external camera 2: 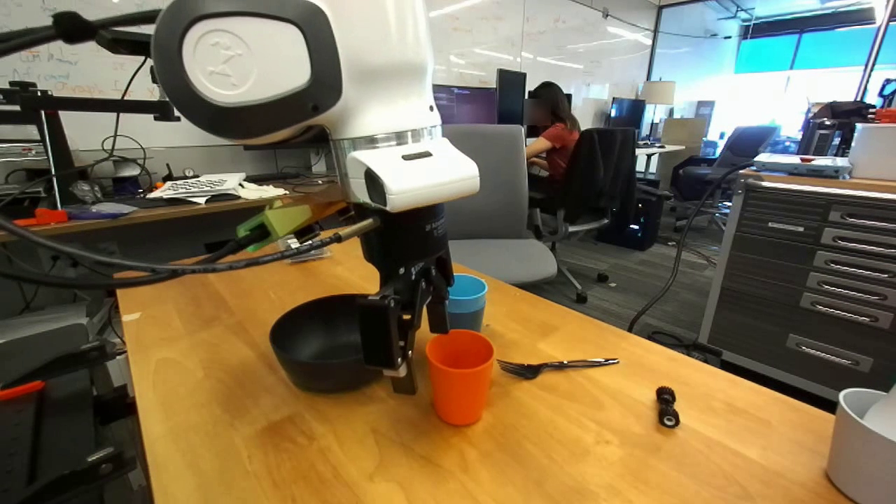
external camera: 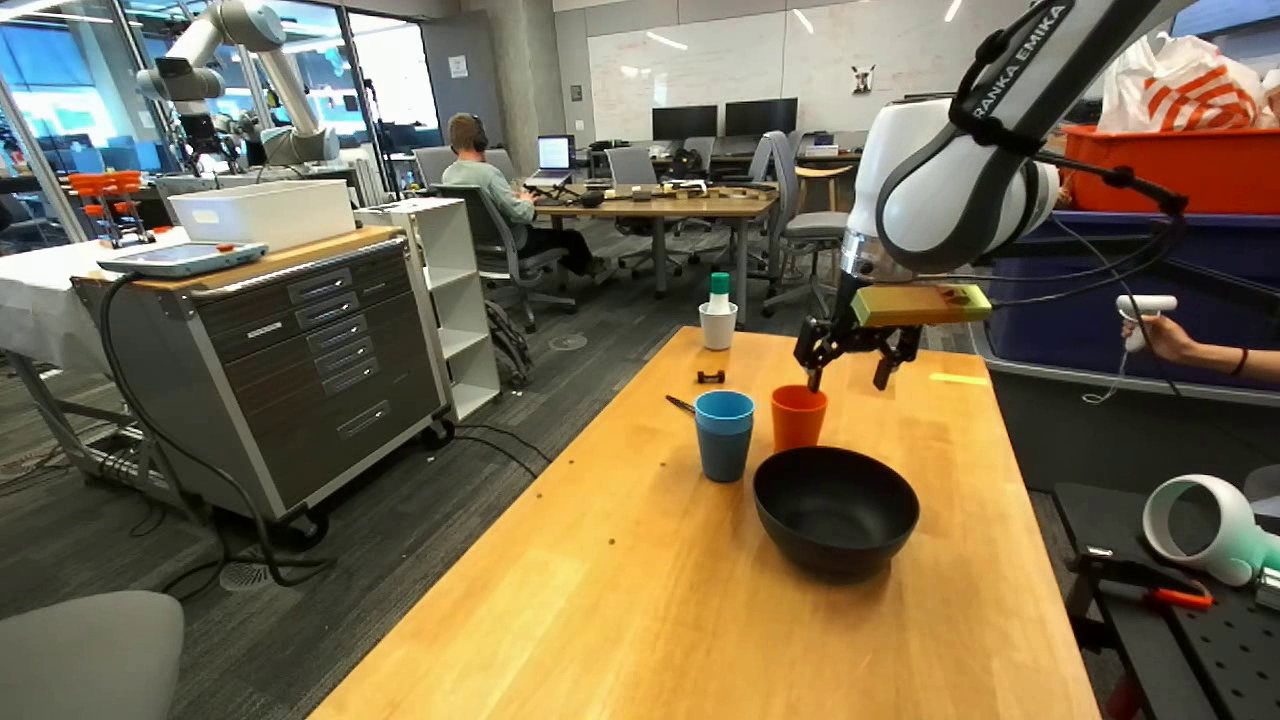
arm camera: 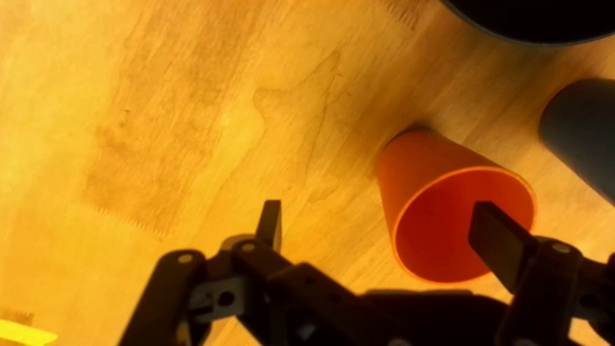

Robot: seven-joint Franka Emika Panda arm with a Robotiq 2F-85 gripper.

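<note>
An orange cup (external camera: 799, 420) stands upright on the table, its mouth facing up. My gripper (external camera: 849, 382) is open, with its fingers spread wide and nothing held. In the wrist view one finger (arm camera: 500, 239) overlaps the orange cup's mouth, while the other finger (arm camera: 271, 225) is over bare wood well left of it. Whether that first fingertip dips below the rim is hard to tell. Close beside the orange cup is a blue cup (external camera: 725, 438), also upright. A black bowl (external camera: 836, 510) sits near both cups and looks empty.
A dark fork (external camera 2: 556, 365) and a small black dumbbell-shaped piece (external camera 2: 668, 407) lie on the table. At its far end stands a white cup (external camera: 717, 326) holding a green-capped bottle (external camera: 720, 292). The table's near part is clear in exterior view 1.
</note>
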